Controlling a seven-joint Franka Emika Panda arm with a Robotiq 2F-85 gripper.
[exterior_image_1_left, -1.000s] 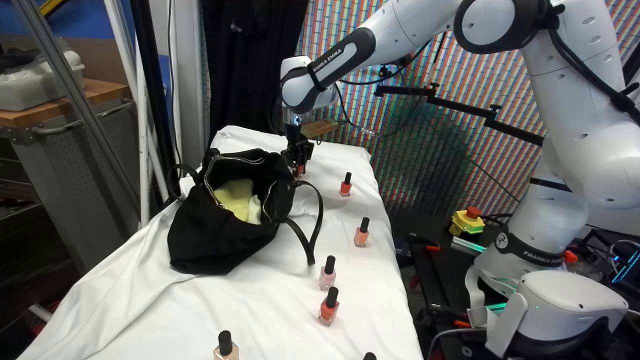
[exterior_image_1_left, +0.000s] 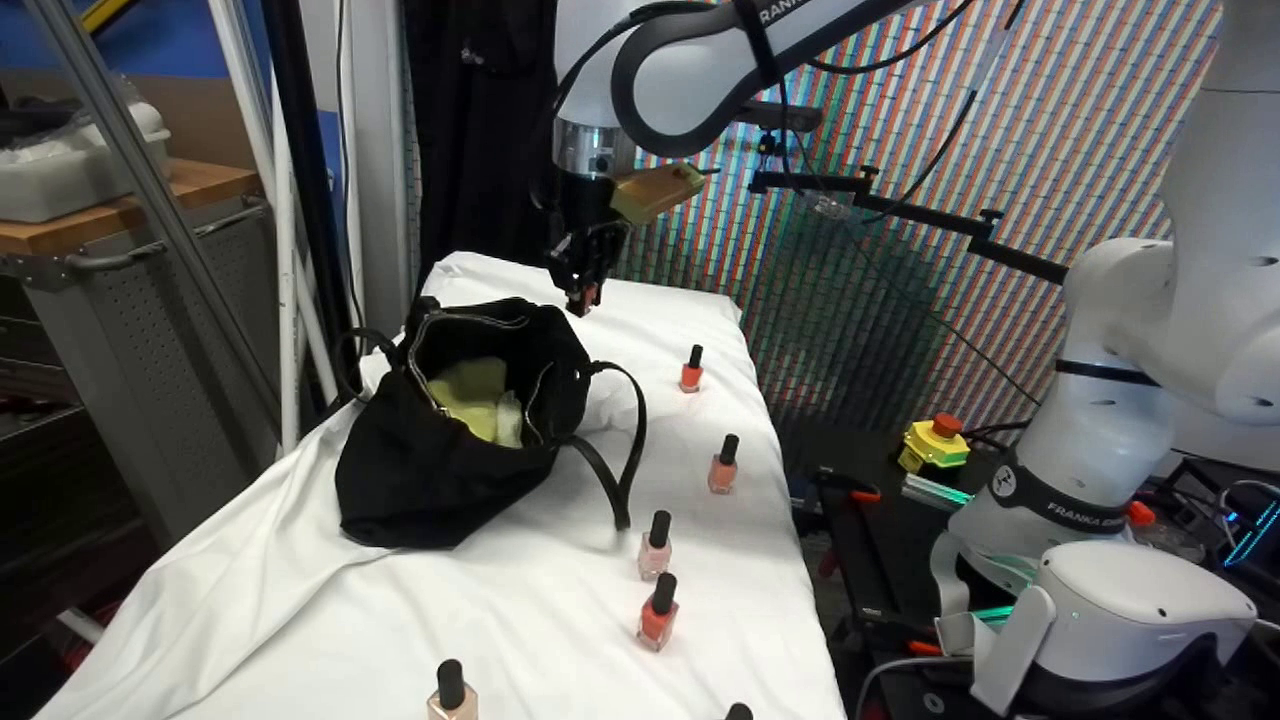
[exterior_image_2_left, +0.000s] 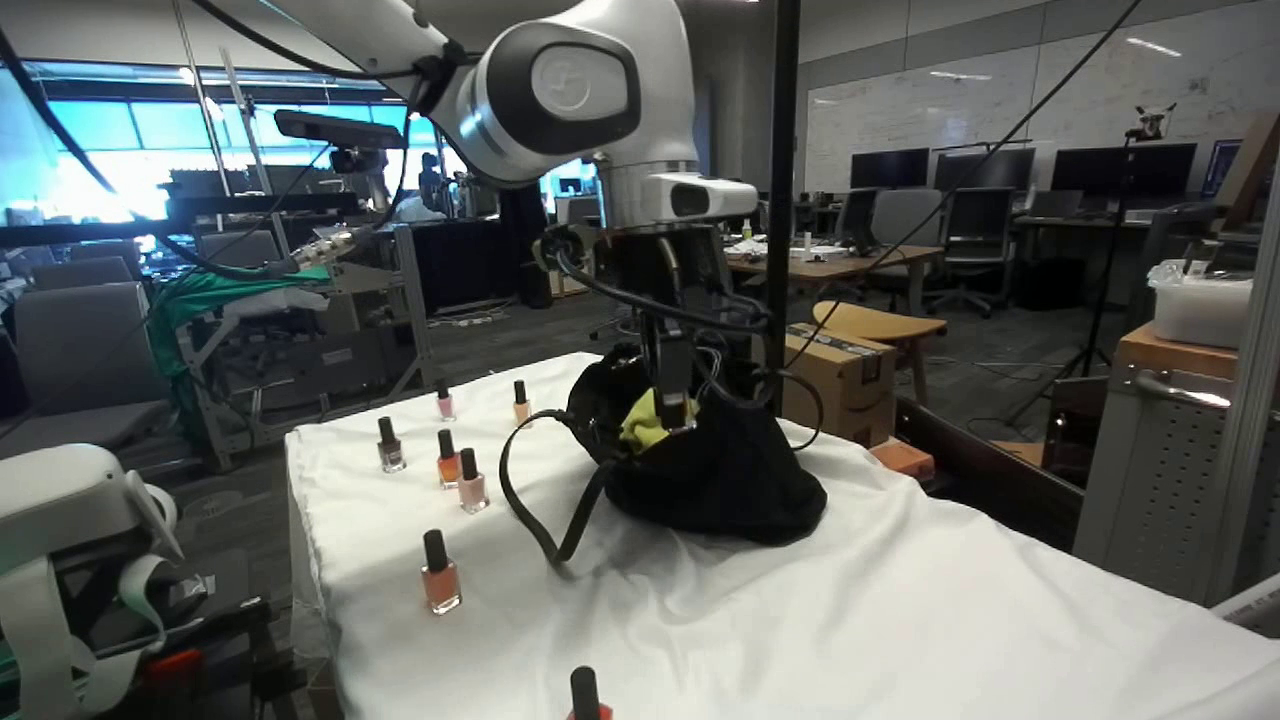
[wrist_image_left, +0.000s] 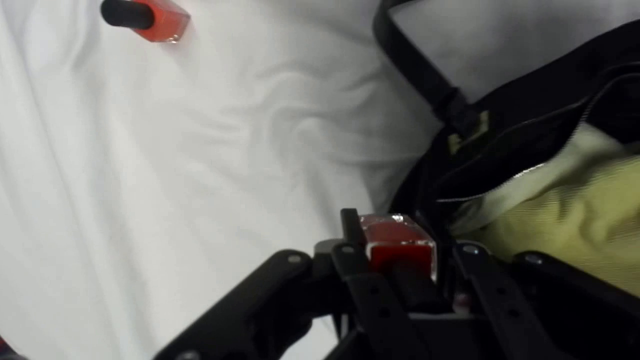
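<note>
A red nail polish bottle (wrist_image_left: 400, 255) is pinched in my gripper, which is shut on it; its glass base points down, away from the wrist camera, and its cap is partly hidden between the fingers. In the first exterior view the gripper (exterior_image_1_left: 584, 295) hangs above the white table, just behind the open black bag (exterior_image_1_left: 402, 468). A yellow-green cloth (exterior_image_1_left: 480, 390) lies inside the bag. From the second exterior view, the gripper (exterior_image_2_left: 675, 412) lines up with the bag's mouth, while the wrist view shows the bag's opening to its right.
Several polish bottles stand upright along the table, including a red one (exterior_image_1_left: 691, 370), an orange-pink one (exterior_image_1_left: 722, 472) and another red one (exterior_image_1_left: 656, 618). The bag's strap (exterior_image_1_left: 624, 480) loops onto the white cloth. A pale peach polish bottle stands on the table in front of the bag.
My gripper has risen from the table behind the bag, carrying the red bottle up with it. The bag and the standing bottles stay where they were.
</note>
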